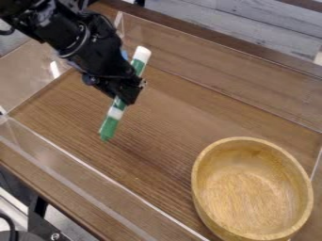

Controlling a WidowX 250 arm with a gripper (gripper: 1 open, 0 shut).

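Note:
A green and white tube-like stick (111, 122) hangs tilted in my black gripper (122, 89), which is shut on its middle in the upper left of the camera view. Its white upper end rises above the fingers and its green lower end points down toward the wooden surface. Whether that lower end touches the wood cannot be told.
A tan oval bowl (251, 186) sits at the lower right of the wooden surface (189, 104). Clear walls or edges run along the left and front. The middle and upper right are free.

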